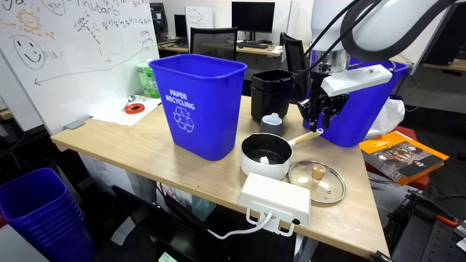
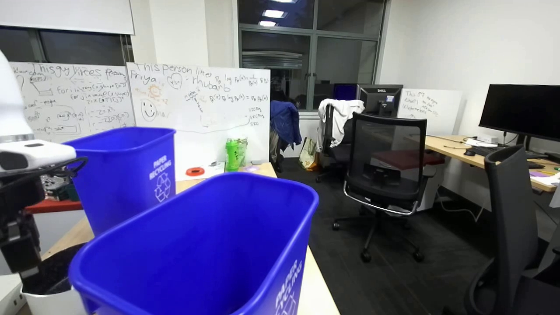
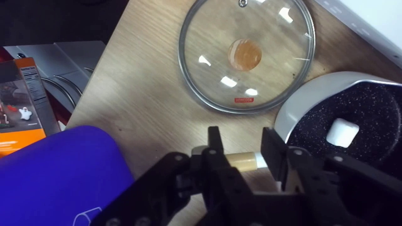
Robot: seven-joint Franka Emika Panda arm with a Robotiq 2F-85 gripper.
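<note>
A white saucepan (image 1: 265, 168) with a dark speckled inside stands on the table, and its wooden handle (image 1: 305, 137) points toward the back right. Inside it lies a small white piece (image 3: 342, 133). Beside the pan is a glass lid (image 3: 211, 34) with a wooden knob (image 3: 245, 55), flat on the table. My gripper is over the handle, fingers pointing down and apart. In the wrist view the handle (image 3: 243, 161) shows across the gap, its end partly hidden by one finger. Contact with it cannot be made out.
Blue recycling bins stand left of the pan (image 1: 201, 113) and behind my gripper (image 1: 362, 104). A grey cup (image 1: 271, 126) and black bins (image 1: 271, 94) are behind the pan. A white power box (image 1: 277, 196) sits at the front edge.
</note>
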